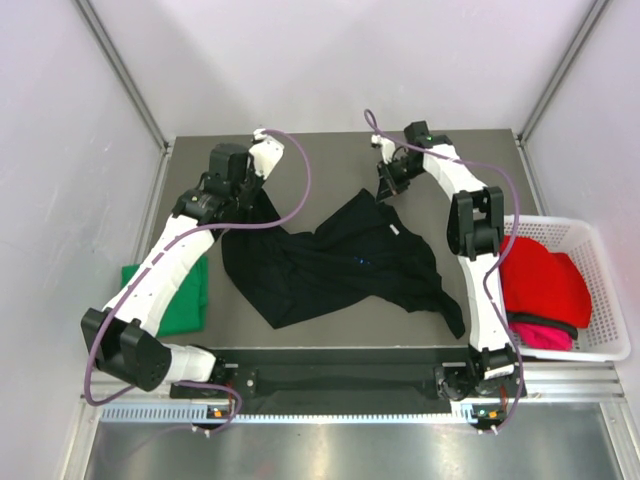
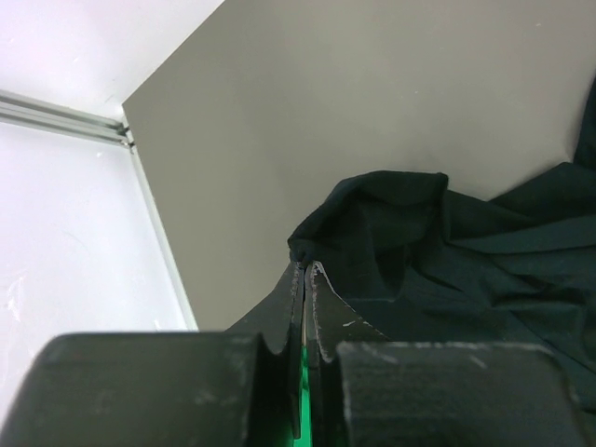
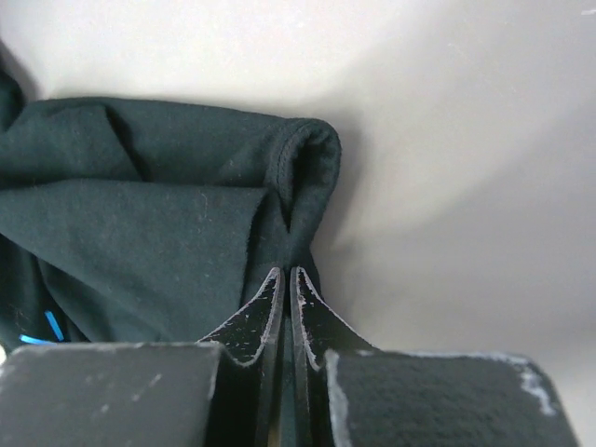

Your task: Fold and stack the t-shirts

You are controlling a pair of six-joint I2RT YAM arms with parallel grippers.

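Observation:
A black T-shirt (image 1: 330,270) lies spread and rumpled across the middle of the grey table, a small pale label near its upper right part. My left gripper is shut at the shirt's upper left edge, on a fold of the fabric (image 2: 391,214); how much cloth lies between the fingertips is hard to tell. My right gripper is shut at the upper right edge of the shirt, its tips touching a folded hem (image 3: 303,186); whether cloth is pinched is unclear.
A folded green cloth (image 1: 185,310) lies at the left edge. A white basket (image 1: 600,330) with red, pink and dark clothes stands at the right. Bare table (image 1: 325,160) shows behind the shirt.

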